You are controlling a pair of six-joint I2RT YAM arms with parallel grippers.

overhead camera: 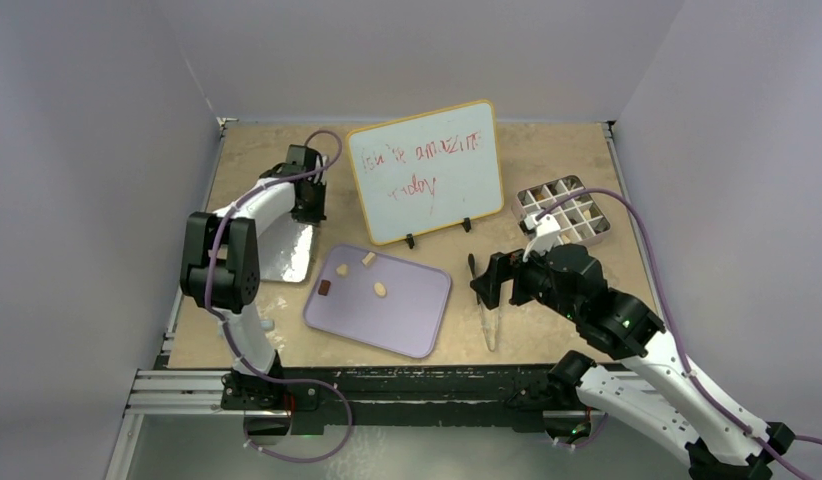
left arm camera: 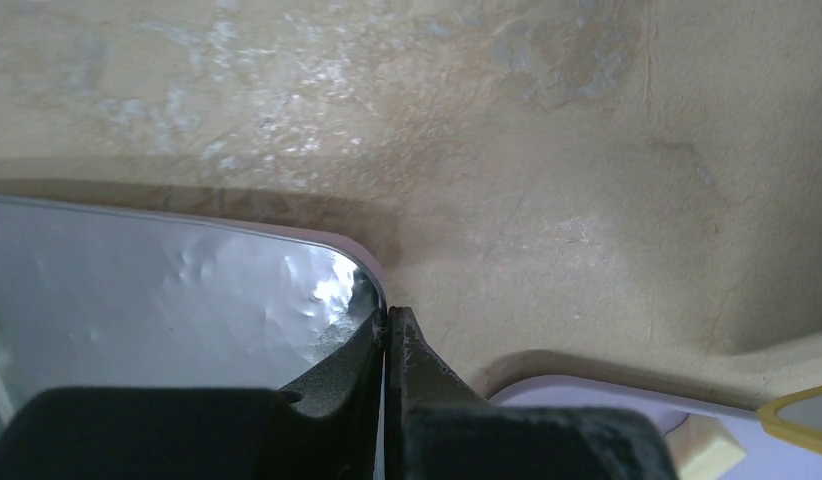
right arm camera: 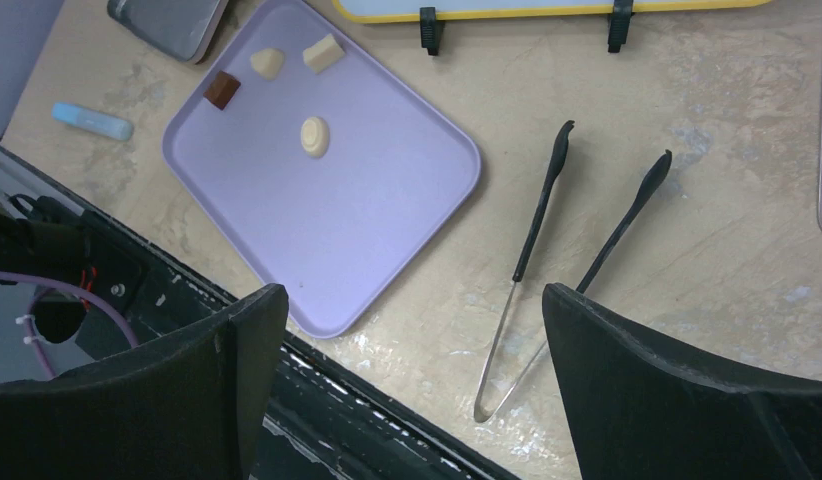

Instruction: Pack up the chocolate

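Several chocolates lie on the lilac tray [overhead camera: 407,320]: a dark square [right arm camera: 223,90], a pale piece [right arm camera: 266,62], a light block [right arm camera: 323,53] and an oval [right arm camera: 314,137]. The silver tray [left arm camera: 157,290] is at the left, with my left gripper shut at its corner, its fingertips at the rim. My right gripper stands open above the table, near the tongs [right arm camera: 537,220]. A compartment box [overhead camera: 595,228] sits at the back right, partly behind my right arm.
A whiteboard [overhead camera: 427,180] on clips stands at the back centre. A light blue object [right arm camera: 92,120] lies at the front left. Free table shows around the tongs.
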